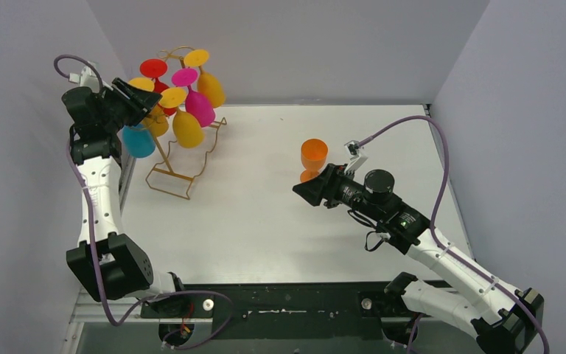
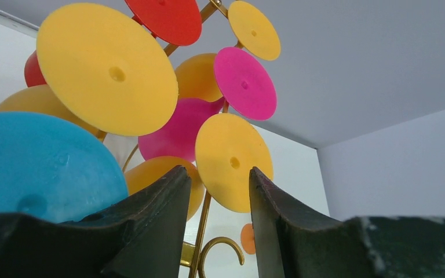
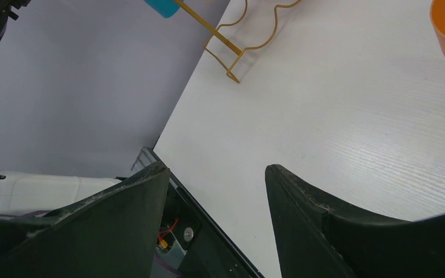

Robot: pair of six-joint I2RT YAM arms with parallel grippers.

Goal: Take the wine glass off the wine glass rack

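The gold wine glass rack (image 1: 172, 174) stands at the table's back left, hung with upside-down glasses. These include a front yellow glass (image 1: 188, 130), a magenta glass (image 1: 200, 108), a red glass (image 1: 153, 68) and a blue glass (image 1: 138, 141). My left gripper (image 1: 155, 105) is at the rack's left side, partly covering the glasses there. In the left wrist view its fingers (image 2: 171, 200) are parted, with the front yellow glass's round base (image 2: 234, 164) beyond the gap; no grip on it shows. My right gripper (image 1: 306, 193) is open and empty over the table.
An orange glass (image 1: 314, 153) stands upright on the white table (image 1: 265, 236), just behind the right gripper's tips. Grey walls close in the left, back and right sides. The table's front is bare.
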